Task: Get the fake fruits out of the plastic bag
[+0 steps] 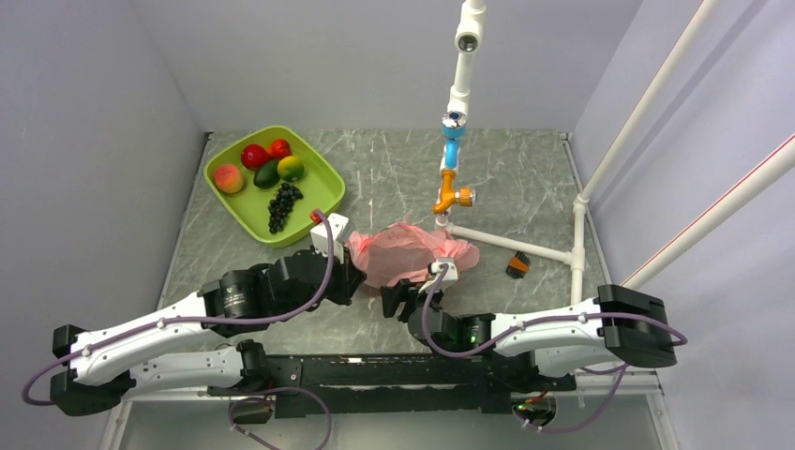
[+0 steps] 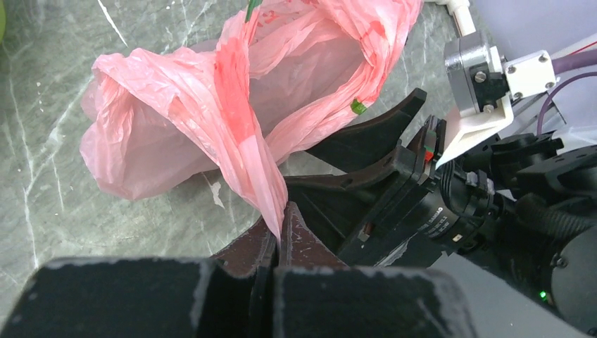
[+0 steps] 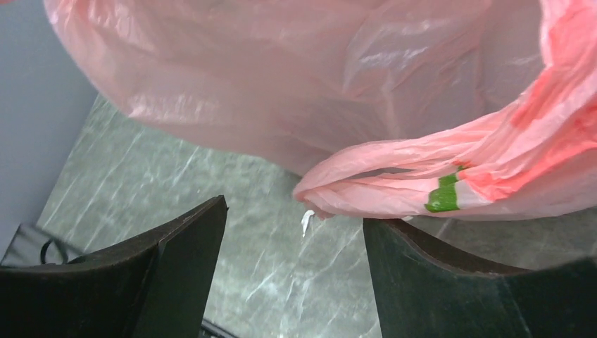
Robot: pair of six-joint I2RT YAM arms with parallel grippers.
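Observation:
A pink plastic bag (image 1: pixel 401 251) hangs crumpled over the grey marbled table, its mouth gaping; no fruit shows inside. My left gripper is shut on a twisted edge of that bag (image 2: pixel 236 105). Just in front of the bag, my right gripper has its fingers apart, with only bare table visible through the gap. The bag's rim with a green mark (image 3: pixel 442 196) passes close above the right finger; whether they touch I cannot tell. Peach (image 1: pixel 228 178), red fruits (image 1: pixel 254 157), avocado (image 1: pixel 266 175), orange-green fruit (image 1: pixel 291 169) and dark grapes (image 1: pixel 281 206) lie in a green basin.
The green basin (image 1: pixel 330 187) stands at the back left. White pipes with an orange tap (image 1: pixel 448 192) rise behind the bag. A small orange-black object (image 1: pixel 517 265) lies to the right. Open table lies between basin and tap.

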